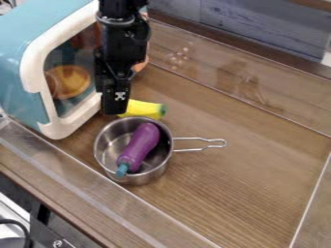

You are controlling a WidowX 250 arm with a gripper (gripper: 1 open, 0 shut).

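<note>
My black gripper (114, 89) hangs over the space just behind the pot, beside the closed front of the light-blue toy oven (31, 48); it is open, and nothing shows held. A yellow object (145, 109) with a green end lies on the table just below it, partly hidden behind the pot. The steel pot (153, 167) has its handle pointing right and holds a purple eggplant (137, 147) with a teal stem. Inside the oven is an orange round item (65, 81).
The wooden table (253, 184) is clear to the right. A wall (246, 24) runs along the back. The table's front edge is at lower left, with a cable below it.
</note>
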